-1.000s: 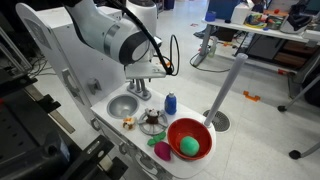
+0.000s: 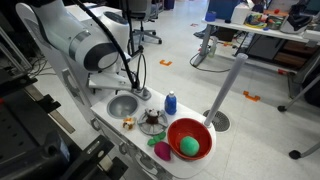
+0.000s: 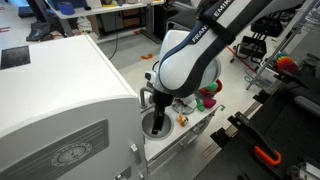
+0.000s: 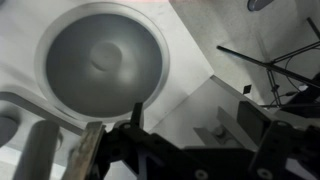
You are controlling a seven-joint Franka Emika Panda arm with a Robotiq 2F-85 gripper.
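My gripper (image 2: 112, 82) hangs open above the round grey sink (image 2: 122, 107) set in the white counter. From the wrist view, the basin (image 4: 105, 60) looks empty apart from its drain, and nothing sits between the spread dark fingers. A grey cylinder (image 4: 38, 150), apparently the tap, stands close by one finger. In the second exterior view the gripper (image 3: 152, 103) is over the sink's near side, partly covering it.
Right of the sink are a pot (image 2: 152, 122) with something dark brown inside, an orange-brown item (image 2: 129, 123), a blue bottle (image 2: 171, 104), a pink object (image 2: 162, 151) and a red bowl (image 2: 176, 128) holding a green ball (image 2: 189, 146). A white panel (image 3: 70, 130) borders the counter.
The arm has swung left in the first exterior view, from near the tap to above the sink. The counter items look unmoved.
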